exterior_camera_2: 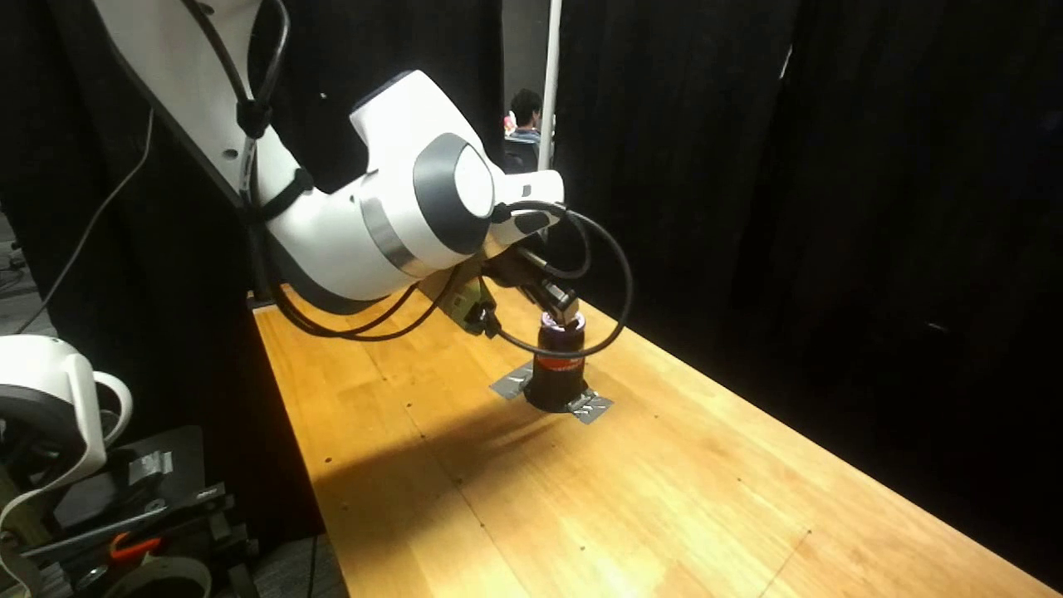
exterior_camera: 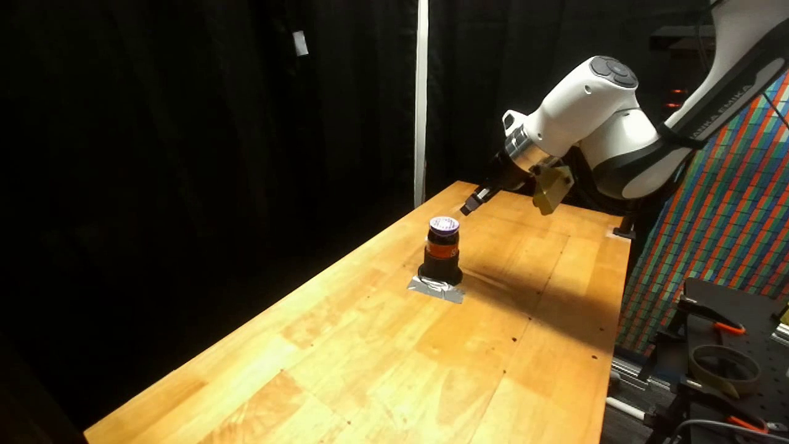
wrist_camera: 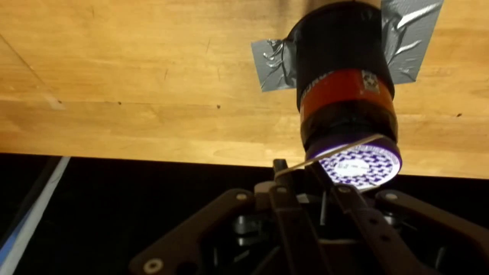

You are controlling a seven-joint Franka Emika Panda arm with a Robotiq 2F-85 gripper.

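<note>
A dark jar [exterior_camera: 443, 251] with an orange-red label and a purple-and-white patterned lid [wrist_camera: 355, 165] stands upright in a black base [exterior_camera: 441, 272] on the wooden table. Thin and tan, a rubber band [wrist_camera: 339, 151] runs taut across the lid's edge to my fingertips. My gripper is tilted and sits just off the lid, shut on the band. From the side, the gripper [exterior_camera: 469, 208] appears slightly above the lid's height, to its right. In the second exterior view the gripper [exterior_camera_2: 564, 307] overlaps the jar's top. The band's far side is partly hidden.
Grey tape [wrist_camera: 275, 64] fixes the base to the table [exterior_camera: 384, 348]. Dark curtains border the table's far side. A side cart [exterior_camera: 728, 348] with clamps and a tape roll stands off the right edge. Most of the tabletop is bare.
</note>
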